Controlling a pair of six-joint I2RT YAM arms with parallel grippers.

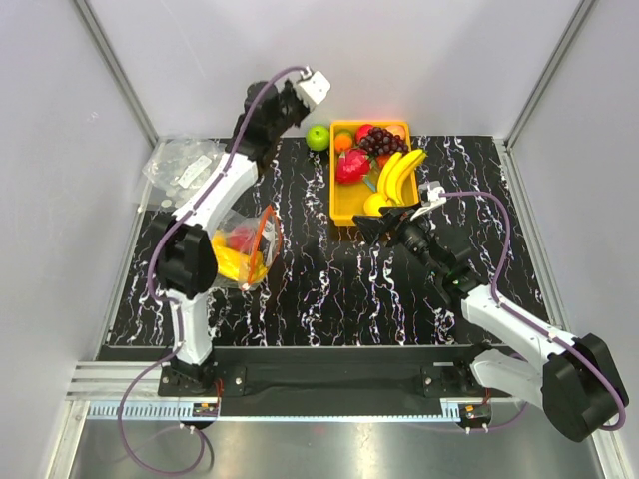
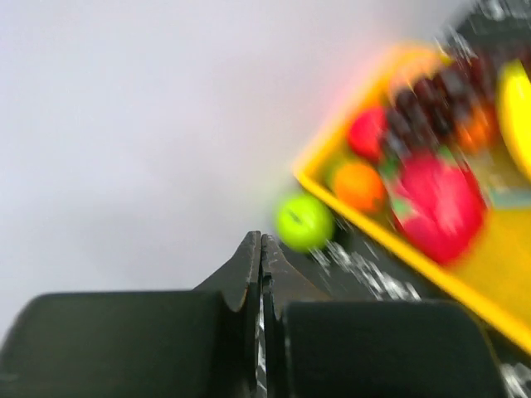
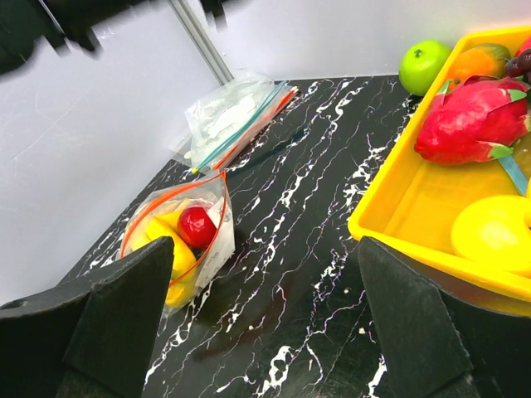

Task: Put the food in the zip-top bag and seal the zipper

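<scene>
An open zip top bag with orange zipper stands at the left, holding yellow food and a red fruit. My left gripper is shut with nothing visible between its fingers, raised near the back wall left of the yellow bin. The bin holds bananas, dragon fruit, grapes, orange and other fruit. A green apple lies outside it at the back left. My right gripper hangs open at the bin's near edge, nothing visible between its fingers.
More empty bags lie flat at the back left. Walls border the black marble surface at back and sides. The middle front and right strip of the surface are clear.
</scene>
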